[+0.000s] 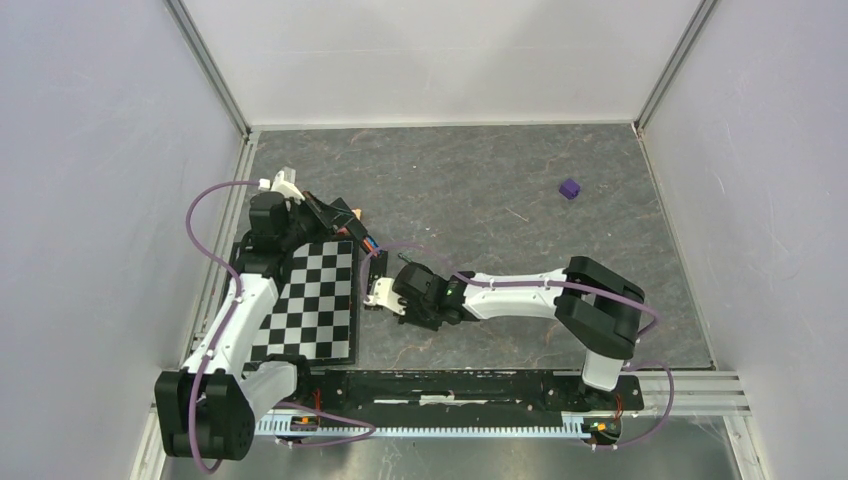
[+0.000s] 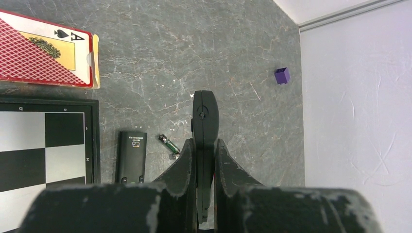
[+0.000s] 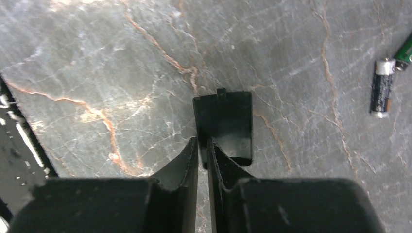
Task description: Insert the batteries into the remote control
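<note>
My left gripper is shut on a black remote [image 2: 204, 109], held upright in the left wrist view; in the top view blue-and-orange batteries show in it [image 1: 371, 244]. My right gripper is low over a small black battery cover [image 3: 223, 116] on the floor, its fingertips close together at the cover's near end; whether they grip it cannot be told. A green battery [image 3: 404, 51] and a dark battery [image 3: 381, 88] lie off to the right in the right wrist view. A second black remote [image 2: 131, 154] lies beside the chessboard.
The chessboard [image 1: 312, 310] fills the left, with a playing-card box [image 2: 46, 48] behind it. A small purple block [image 1: 569, 189] sits at the back right. The middle and back of the floor are mostly clear.
</note>
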